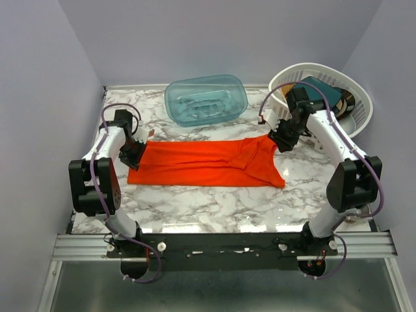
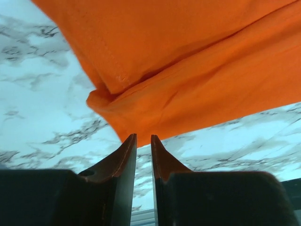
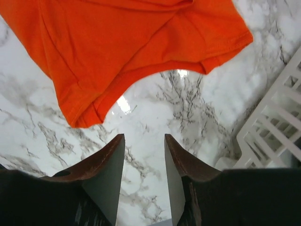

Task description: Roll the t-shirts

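Note:
An orange-red t-shirt point(image 1: 201, 164), folded into a long strip, lies across the middle of the marble table. Its right end is loose, with a flap over the strip and a curved edge in the right wrist view. My left gripper stands open by the strip's left end, its fingertips just at the cloth's corner and no cloth between them. Beyond the right end of the shirt point(image 3: 89, 84), my right gripper is part open over bare marble, with nothing between its fingers.
A clear blue-tinted plastic tub point(image 1: 206, 101) sits at the back middle. At the back right, a white basket point(image 1: 312, 69) holds a teal item and round things; its slatted side point(image 3: 275, 127) is close to my right gripper. Free marble lies in front of the shirt.

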